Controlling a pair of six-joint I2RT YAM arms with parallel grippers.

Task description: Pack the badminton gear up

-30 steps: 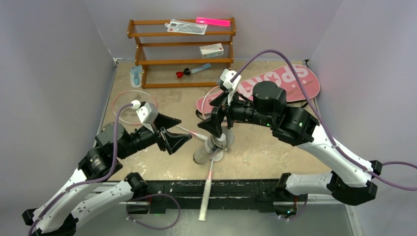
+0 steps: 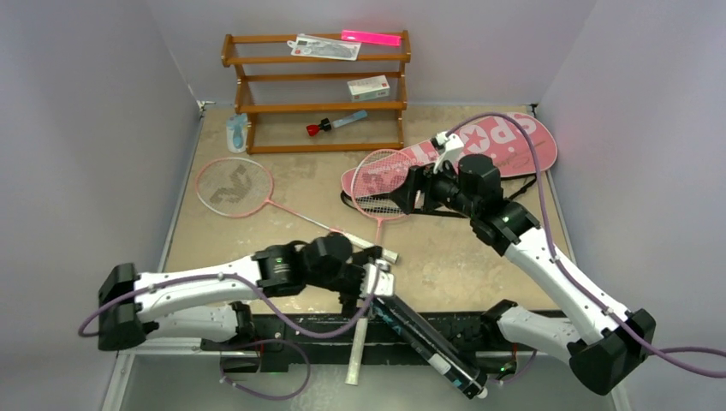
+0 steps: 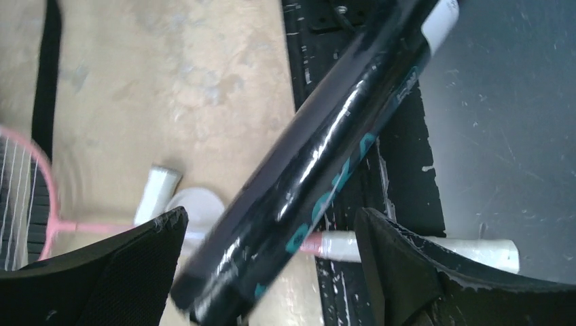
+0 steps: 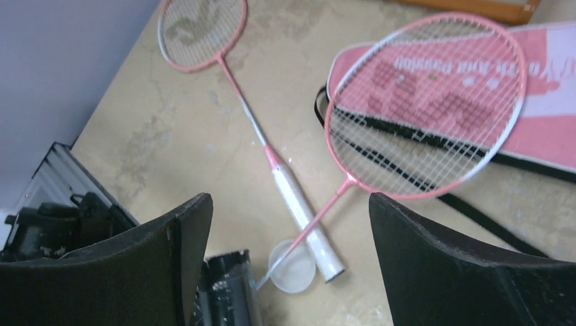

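A long black tube (image 2: 428,342) lies slanted across the table's front edge, its far end sticking out over the floor. My left gripper (image 2: 366,287) is open over its near end; in the left wrist view the tube (image 3: 306,163) runs between the open fingers, and whether they touch it I cannot tell. Open and empty, my right gripper (image 2: 406,190) hovers above one pink racket (image 2: 377,161), whose white handle (image 2: 356,360) juts past the front edge. Another racket (image 2: 235,188) lies at left. The pink bag (image 2: 522,141) lies flat at back right. A clear round lid (image 4: 292,275) sits by the handles.
A wooden rack (image 2: 325,108) at the back carries a white box (image 2: 368,87), a pink case (image 2: 371,38) and other small items. A small cup (image 2: 236,135) stands left of it. Bare table lies at front right.
The tube, near my right gripper a second ago, now points toward the front right. My left gripper came rightward over its near end; my right gripper has drawn back and up.
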